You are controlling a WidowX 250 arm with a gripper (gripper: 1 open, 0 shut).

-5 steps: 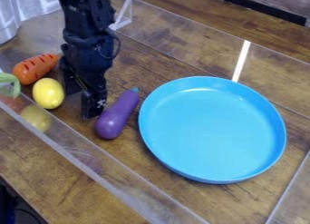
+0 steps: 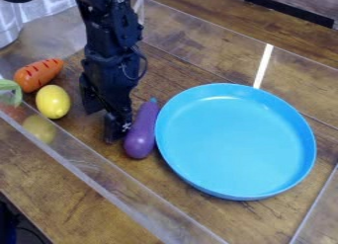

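Observation:
A dark robot gripper point(image 2: 109, 114) reaches down from the top of the camera view to low over the wooden table, just left of a purple eggplant point(image 2: 140, 134). The eggplant lies against the left rim of a large blue plate point(image 2: 235, 139). A yellow lemon point(image 2: 53, 102) and an orange carrot point(image 2: 39, 73) lie to the left of the gripper. The fingertips are dark and hard to make out; nothing clearly shows held between them.
A green vegetable point(image 2: 7, 89) is cut off at the left edge. Clear plastic edges cross the lower left and right. The table point(image 2: 199, 40) is bare behind the plate.
The gripper has moved a little to the right, toward the eggplant. The eggplant has shifted right, and the plate sits slightly further right.

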